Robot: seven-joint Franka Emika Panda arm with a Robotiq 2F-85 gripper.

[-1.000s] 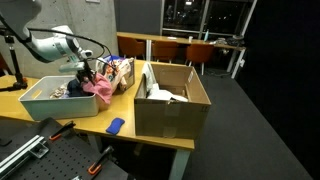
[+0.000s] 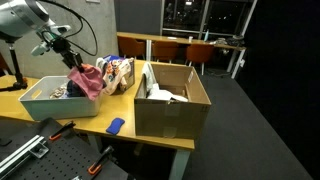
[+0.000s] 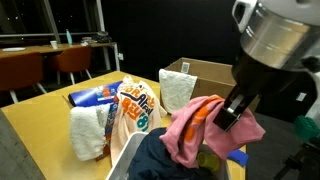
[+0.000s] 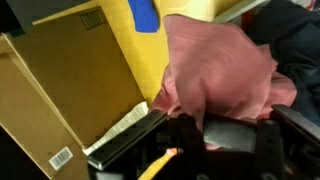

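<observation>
My gripper (image 2: 76, 67) is shut on a pink cloth (image 2: 88, 82), which hangs from the fingers over the right part of a pale grey bin (image 2: 50, 112). In the wrist view the cloth (image 4: 213, 65) is bunched at the fingers and spreads out beyond them. Exterior view 2 has the pink cloth (image 3: 190, 135) draped below the gripper, above dark clothing (image 3: 152, 162) in the bin. The cloth covers part of the bin's contents, and whether its lower end touches them I cannot tell.
An open cardboard box (image 2: 170, 118) with white items inside stands to the right on the yellow table. A small blue object (image 2: 115, 126) lies between bin and box. Behind the bin are printed bags (image 2: 120, 72) and a white towel (image 3: 88, 130).
The arm has shifted left and well upward over the bin, taking the pink cloth with it. Bin, box and blue object have stayed where they were.
</observation>
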